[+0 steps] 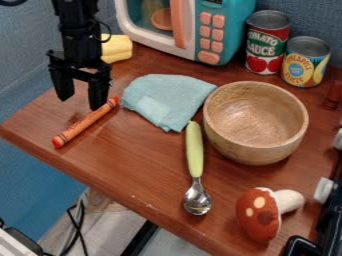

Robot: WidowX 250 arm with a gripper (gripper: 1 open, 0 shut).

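My black gripper [80, 90] is at the upper left of the camera view, over the table, its fingers apart and open with nothing visible between them. Just below and to its right lies an orange crayon-like stick [86, 123] on the wooden table [134, 180]. A folded light-blue cloth [164, 98] is to the right of that, and a green-handled spoon [195, 170] lies lengthwise in the middle.
A wooden bowl [255, 118], a mushroom toy [261, 214], two cans [267, 45] stand on the right. A toy microwave [174, 25] and yellow object [115, 50] sit at the back. The near-left tabletop is clear.
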